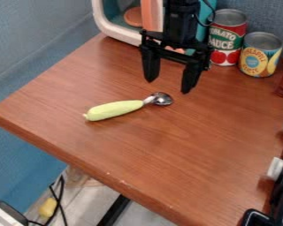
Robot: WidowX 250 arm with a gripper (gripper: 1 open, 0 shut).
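Observation:
My black gripper (169, 80) hangs open over the wooden table (132, 159), its two fingers spread apart with nothing seen between them. Below it and a little toward the front left lies a spoon with a pale yellow-green handle, its metal head (161, 99) at its right end.
A tomato sauce can (225, 44) and a yellow-labelled can (260, 58) stand at the back right. A teal and white box (113, 16) is behind the gripper. Black equipment (269, 212) lines the right edge. The left and front table are clear.

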